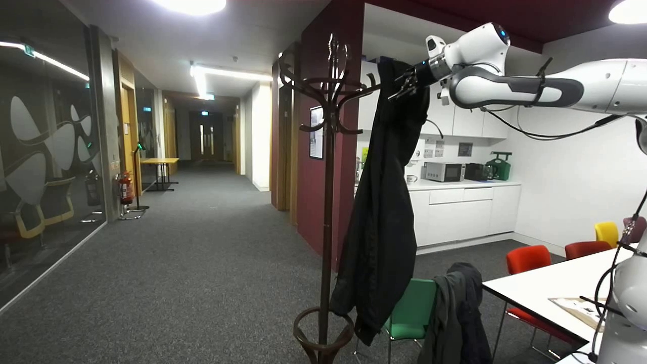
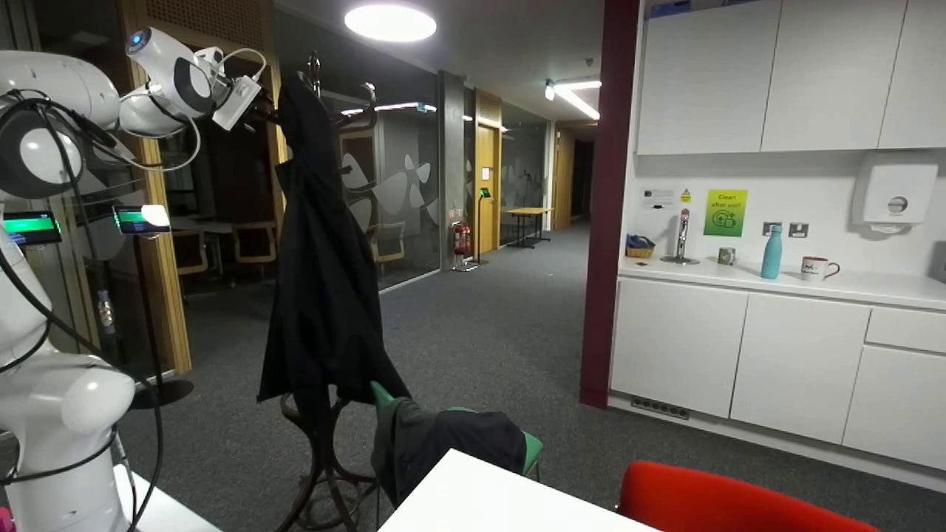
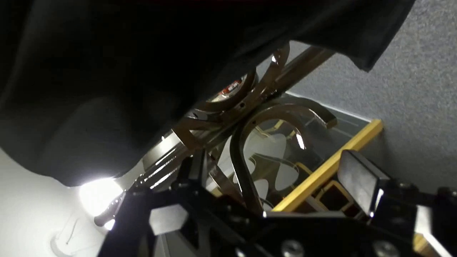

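Note:
A black coat (image 1: 382,212) hangs from the right-hand side of the dark brown coat stand (image 1: 328,200); its top bunches near a hook. My gripper (image 1: 397,88) is beside the coat's upper part, angled down and to the left. In the wrist view the gripper stands open, its fingers (image 3: 357,180) wide apart, with the stand's curved hook (image 3: 240,158) visible beyond the gap. Dark coat cloth (image 3: 107,85) fills the upper left there, outside the fingers. Exterior view 2 shows the coat (image 2: 324,266) full length, hiding most of the stand's pole.
A green chair (image 1: 412,309) with dark jackets (image 1: 458,309) over it stands close to the coat's hem. The white table (image 1: 582,273) and a red chair (image 1: 527,259) are at the right. Open carpet lies left of the stand.

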